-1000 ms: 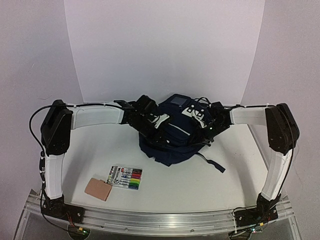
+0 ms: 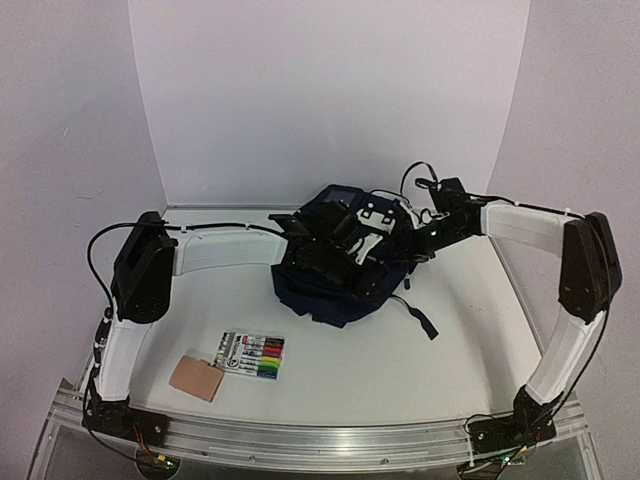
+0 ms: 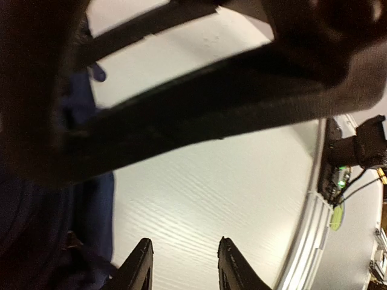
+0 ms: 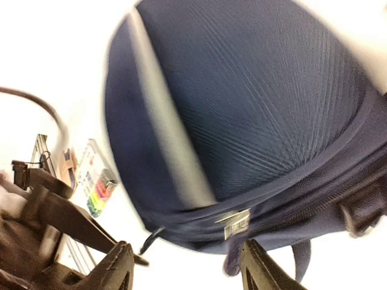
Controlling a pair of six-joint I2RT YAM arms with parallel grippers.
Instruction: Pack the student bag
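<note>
The dark navy bag [image 2: 335, 305] lies at the back middle of the table, largely covered by both grippers in the top view. Its ribbed panel and pale stripe fill much of the right wrist view, where the bag [image 4: 242, 90] is close. Over the bag's middle is my left gripper, its fingers apart with only white table behind the gap. My right gripper stands at the bag's right side, fingers wide apart; nothing shows held between them. A marker set [image 2: 250, 355] and a pinkish-brown flat case [image 2: 196, 378] lie at the front left.
A loose bag strap [image 2: 424, 322] trails onto the table at the right. Large dark arm parts cross close to the left wrist camera, hiding much of its view. The front middle and front right of the table are bare.
My left gripper has shifted right across the bag. The right gripper has moved slightly right, and the bag's top and strap have changed shape. Marker set and case stay put.
</note>
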